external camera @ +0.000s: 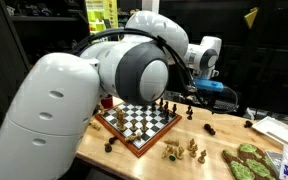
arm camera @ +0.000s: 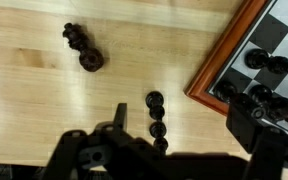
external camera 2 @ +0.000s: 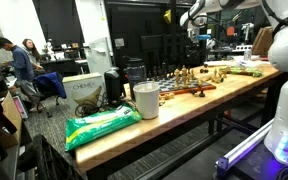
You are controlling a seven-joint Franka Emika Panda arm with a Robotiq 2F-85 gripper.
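In the wrist view my gripper is open, its two dark fingers [arm camera: 111, 140] wide apart with nothing held. A dark chess piece [arm camera: 157, 121] shows between and slightly ahead of them, over bare table. That same dark piece [external camera: 190, 112] appears to stand upright just off the chessboard [external camera: 158, 122] in exterior view 1, below the hand. A second dark piece [arm camera: 82, 47] lies on its side on the wood at the upper left of the wrist view. Several dark pieces [arm camera: 261, 103] stand along the board's near edge at the right.
Several light pieces [external camera: 193, 148] sit on the table in front of the board. A green patterned mat [external camera: 247, 162] and a white tray [external camera: 280, 131] occupy the right side. The board's raised brown frame [arm camera: 224, 53] borders the open wood in the wrist view.
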